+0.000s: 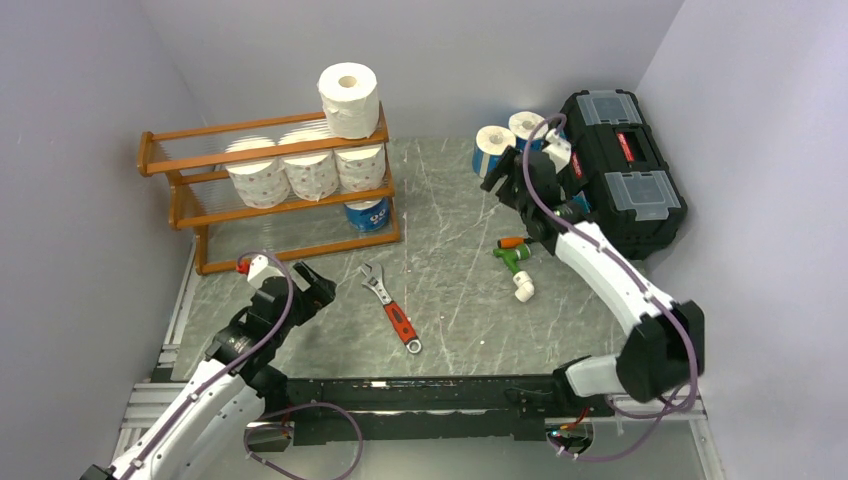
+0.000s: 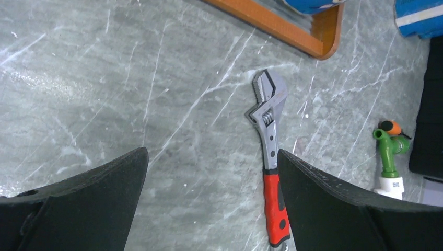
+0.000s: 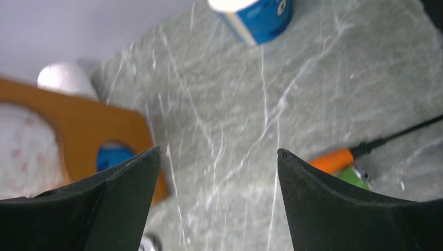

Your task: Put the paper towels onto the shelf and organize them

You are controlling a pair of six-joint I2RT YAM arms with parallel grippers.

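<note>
On the wooden shelf (image 1: 295,248), one white roll (image 1: 349,112) stands on the top tier and three white rolls (image 1: 310,177) fill the middle tier. A blue-wrapped roll (image 1: 368,214) sits at the right end of the bottom tier. Two more blue-wrapped rolls stand on the table by the back wall; the nearer one (image 1: 490,150) also shows in the right wrist view as a blue roll (image 3: 261,20). My left gripper (image 1: 322,285) is open and empty in front of the shelf. My right gripper (image 1: 496,178) hangs open just in front of the two rolls, holding nothing.
An adjustable wrench (image 1: 391,308) with a red handle lies mid-table. Right of it are a green and white pipe piece (image 1: 517,270) and an orange-handled tool (image 1: 512,242). A black toolbox occupies the right back. The table between shelf and rolls is clear.
</note>
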